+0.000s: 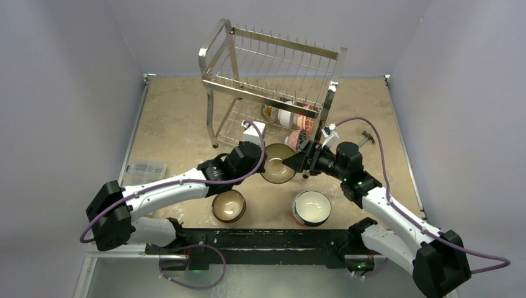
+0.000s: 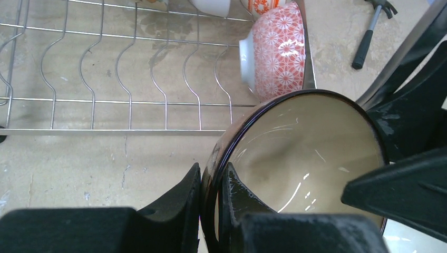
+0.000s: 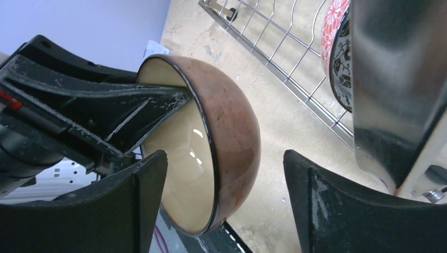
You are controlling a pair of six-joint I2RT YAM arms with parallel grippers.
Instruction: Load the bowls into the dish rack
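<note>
A brown bowl hangs in front of the dish rack, tilted. My left gripper is shut on its rim, one finger inside and one outside. At the opposite side, my right gripper is part open, its fingers apart around the bowl's far edge and no grip showing. Within the lower rack stands a pink patterned bowl on its side, with a white bowl and an orange patterned bowl behind it. Another brown bowl and a white-lined bowl stay on the table.
A hammer lies right of the rack. A clear plastic container sits at the left edge. The rack's upper shelf is empty. Bare table shows between the two front bowls.
</note>
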